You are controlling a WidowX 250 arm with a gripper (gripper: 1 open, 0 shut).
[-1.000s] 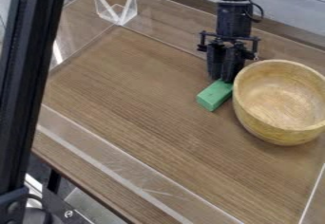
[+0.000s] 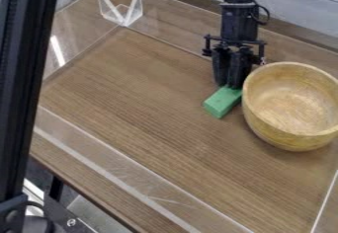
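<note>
The black gripper [image 2: 231,75] points down at the back right of the wooden table. Its tips are low at the top end of a green block [image 2: 222,102], which lies on the table. A large tan bowl [image 2: 288,107] sits right beside the block and gripper, hiding part of them. Whether the fingers are open or closed around the block is too dark and small to tell.
A clear folded plastic object [image 2: 121,10] stands at the back left. Clear plastic strips run along the table's edges [image 2: 132,178]. The left and front of the table are bare. A black post fills the left side.
The gripper has shifted slightly to the left. The block and bowl look almost unchanged.
</note>
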